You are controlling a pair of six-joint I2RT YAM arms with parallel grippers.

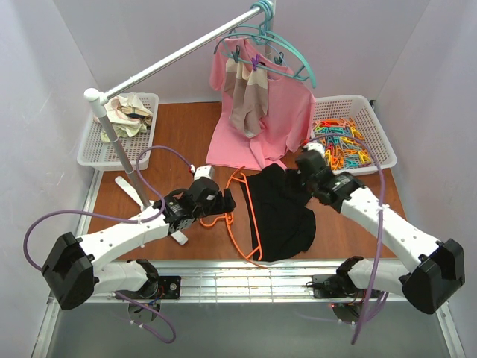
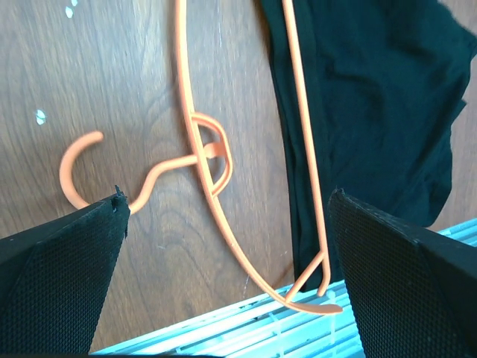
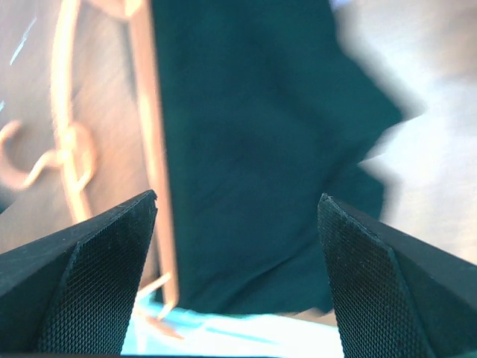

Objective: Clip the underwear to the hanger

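An orange hanger [image 1: 255,224] lies on the wooden table along the left edge of black underwear [image 1: 279,224], which is spread flat with the hanger's bar over its edge [image 2: 305,127]. My left gripper [image 1: 223,201] hovers open just left of the hanger, nothing between its fingers; the hanger and cloth show below it in the left wrist view. My right gripper [image 1: 302,175] is raised over the upper right part of the cloth, blurred by motion; the right wrist view shows its fingers open and apart above the cloth.
A basket of colourful clips [image 1: 376,142] stands at back right. A basket with cloths [image 1: 89,153] is at back left. A metal rail [image 1: 171,60] carries teal hangers with pink and beige garments. A white object [image 1: 127,188] lies behind the left arm.
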